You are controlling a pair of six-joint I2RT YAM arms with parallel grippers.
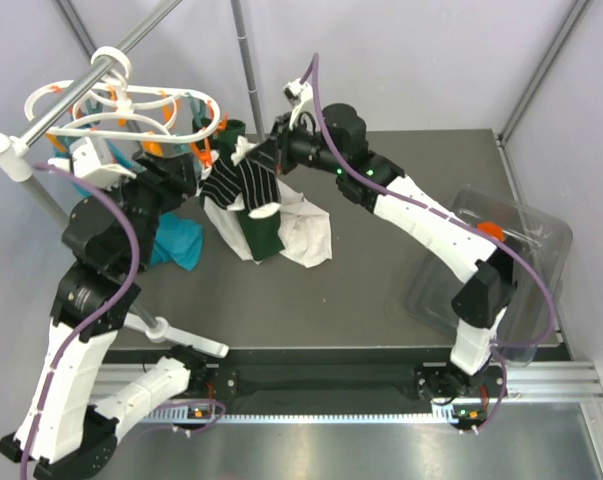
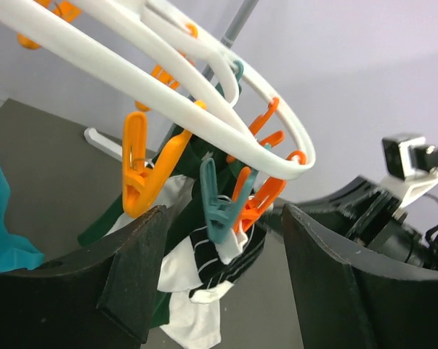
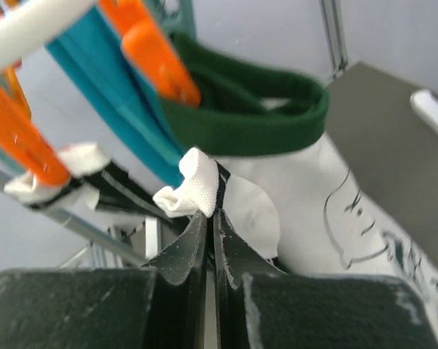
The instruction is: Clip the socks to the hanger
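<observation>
Black-and-white striped socks (image 1: 255,186) hang beside the front right corner of the white hanger (image 1: 161,135). In the left wrist view an orange clip (image 2: 258,202) and a teal clip (image 2: 219,211) sit over the striped fabric (image 2: 208,258), at a pale cuff. My right gripper is shut on a white-and-black edge of sock, which sticks up from its fingertips. Its tips are right of the clips in the top view. My left gripper stands open below the hanger, the clips showing between and beyond its fingers, nothing in its grasp.
Dark green and white cloths (image 1: 303,228) hang or lie behind the socks, and a teal cloth (image 1: 176,240) hangs at left. A clear bin (image 1: 436,300) with an orange item stands at right. The mid-table is bare.
</observation>
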